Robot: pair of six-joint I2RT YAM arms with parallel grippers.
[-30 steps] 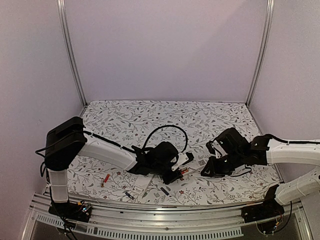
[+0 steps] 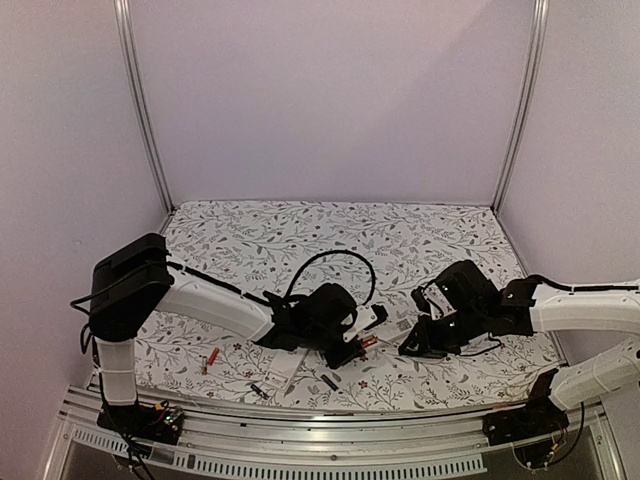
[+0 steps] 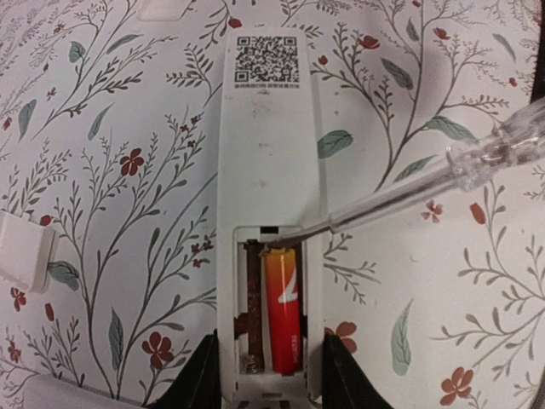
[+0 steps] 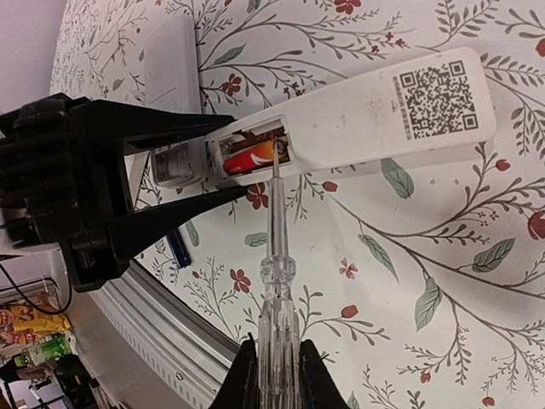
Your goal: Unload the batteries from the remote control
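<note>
The white remote control [image 3: 268, 162] lies back side up with its battery compartment open. One red and orange battery [image 3: 283, 315] sits in the right-hand slot; the slot beside it looks empty and dark. My left gripper is shut on the remote's compartment end, a finger on each long side. In the right wrist view, my right gripper is shut on the clear handle of a screwdriver [image 4: 278, 273]. The screwdriver's tip reaches into the compartment at the battery's orange end; whether it is wedged beneath that end cannot be told.
Another white object [image 4: 173, 94] lies close beside the left gripper. A red battery [image 2: 213, 356] and small dark pieces [image 2: 329, 382] lie toward the table's front. The back of the flowered tabletop [image 2: 330, 225] is clear.
The left arm and the remote have stayed still.
</note>
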